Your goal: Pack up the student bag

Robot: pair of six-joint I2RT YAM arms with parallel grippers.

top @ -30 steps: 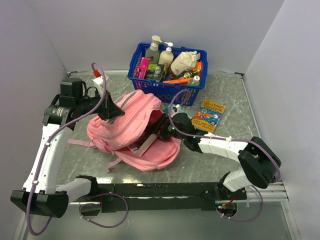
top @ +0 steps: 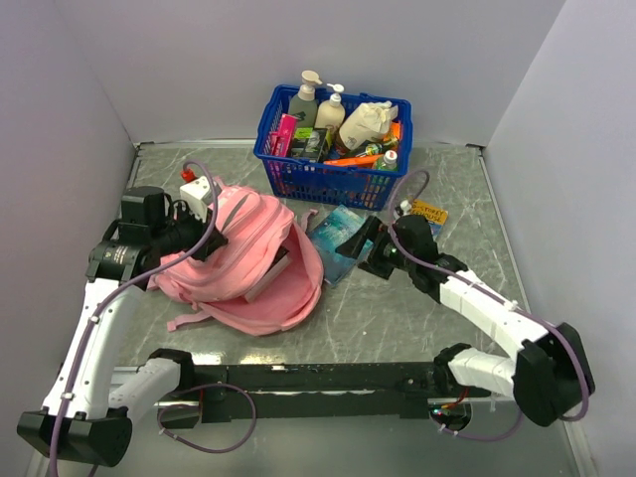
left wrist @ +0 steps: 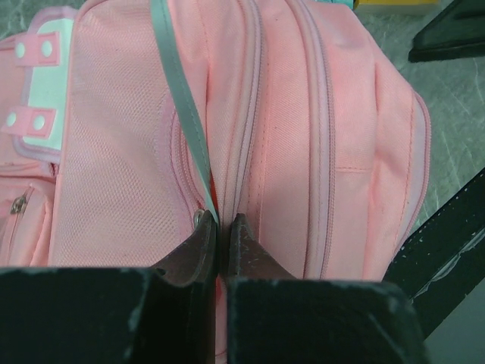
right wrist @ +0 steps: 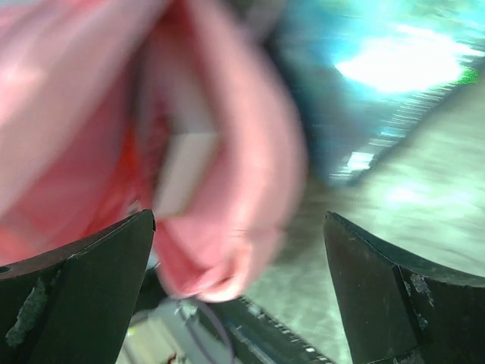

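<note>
The pink backpack [top: 238, 268] lies on its side, its opening toward the right with a pale book-like object [right wrist: 186, 167] inside. My left gripper is shut on the backpack's fabric and grey strap at its top left. My right gripper [top: 363, 253] stands open just right of the bag, over a teal book [top: 338, 238], nothing between its fingers; the right wrist view is blurred. A yellow book [top: 430, 213] lies farther back, partly hidden by the right arm.
A blue basket [top: 318, 179] full of bottles, boxes and packets stands at the back. Bare grey counter [top: 378, 318] shows in front of the right gripper and beside it; walls bound both sides.
The right gripper has come out of the backpack and moved right, uncovering the bag's opening. The left gripper and backpack have shifted left, baring the teal book.
</note>
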